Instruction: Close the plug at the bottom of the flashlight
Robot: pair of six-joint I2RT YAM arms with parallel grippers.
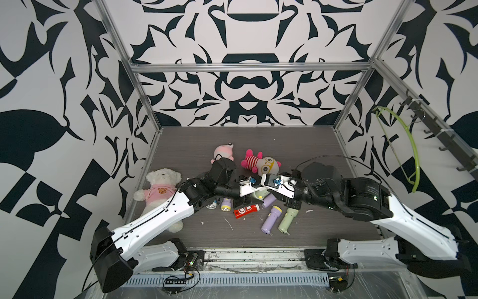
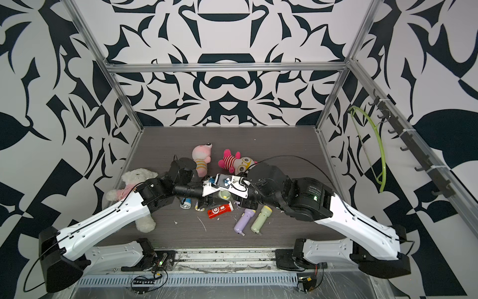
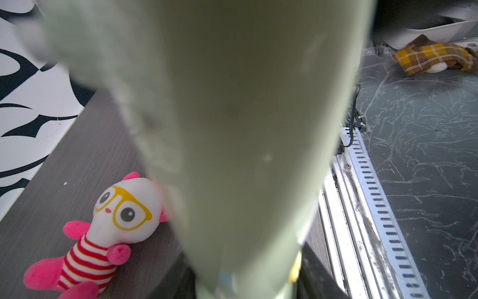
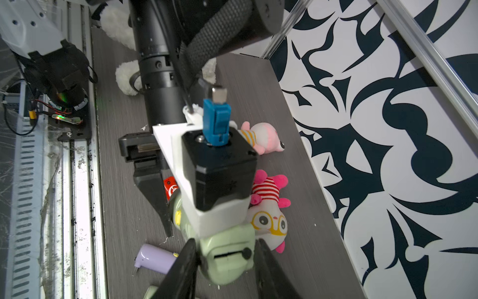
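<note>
My left gripper is shut on a pale green flashlight (image 3: 254,129), which fills much of the left wrist view. In the right wrist view its rounded end (image 4: 226,264), with a dark slot, points toward my right gripper, whose part-open fingers stand on either side of that end; whether they touch it is unclear. In both top views the two grippers meet over the table's middle, hiding most of the held flashlight.
Loose flashlights, purple (image 1: 271,219), green (image 1: 288,219) and red (image 1: 246,210), lie below the grippers. Plush toys (image 2: 234,160) lie behind, a white bear (image 1: 159,189) at left. The back of the table (image 1: 298,142) is otherwise clear.
</note>
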